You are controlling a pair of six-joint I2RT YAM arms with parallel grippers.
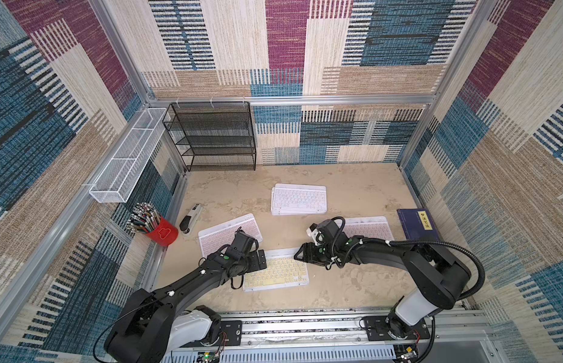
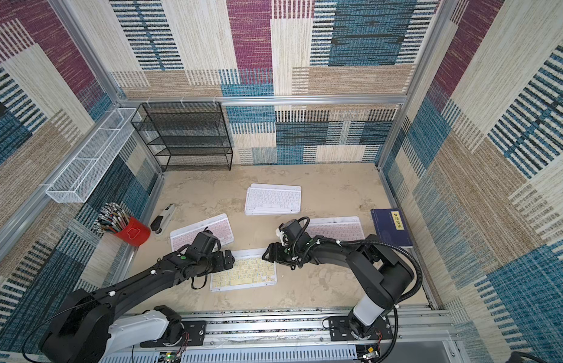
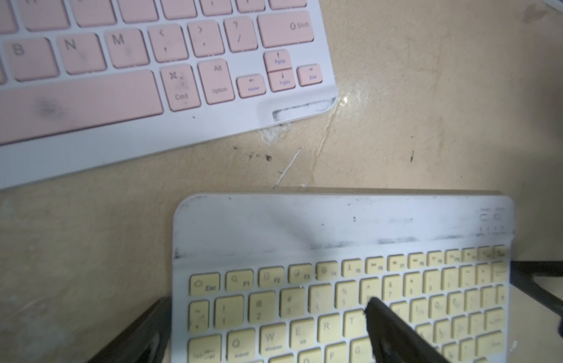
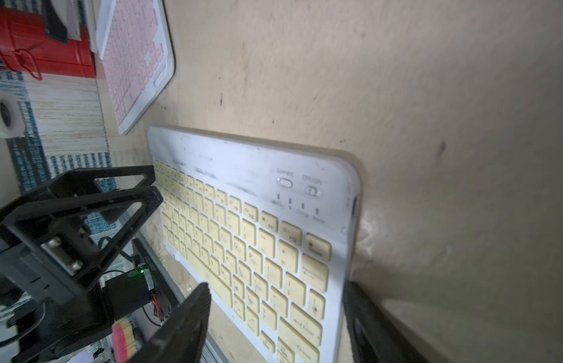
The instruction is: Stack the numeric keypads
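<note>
A yellow-keyed white keyboard (image 1: pixel 275 279) (image 3: pixel 342 224) lies at the front middle, with both grippers at its short ends. My left gripper (image 1: pixel 257 260) is open over its left end, one finger beside the outer edge. My right gripper (image 2: pixel 272 254) is open at its right end, one finger against the outer edge. A pink keyboard (image 2: pixel 196 225) lies behind at left, another pink one (image 2: pixel 335 225) at right, partly under the right arm. White keyboards (image 1: pixel 298 198) lie stacked at the back middle.
A red pen cup (image 1: pixel 163 233) and a black-and-white stapler-like object (image 1: pixel 190 217) stand at left. A blue book (image 1: pixel 414 224) lies at right. A black mesh rack (image 1: pixel 211 136) is at the back left. Bare table surrounds the white stack.
</note>
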